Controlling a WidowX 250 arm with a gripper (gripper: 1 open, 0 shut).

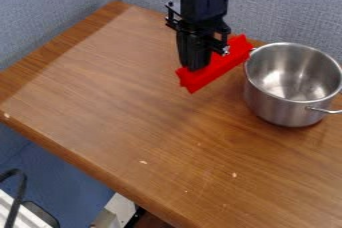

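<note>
My black gripper (198, 47) hangs from the top middle over a red elongated block (217, 67), which lies diagonally beneath its fingers, just left of a steel pot (290, 82). The fingertips are dark and overlap the block's upper part, so whether they grip it cannot be told. The pot stands upright with its handle pointing right.
The wooden table (120, 142) is clear across the left and front. Blue-grey padded walls rise behind and at the left. The table's left edge drops to a blue floor with white and black items.
</note>
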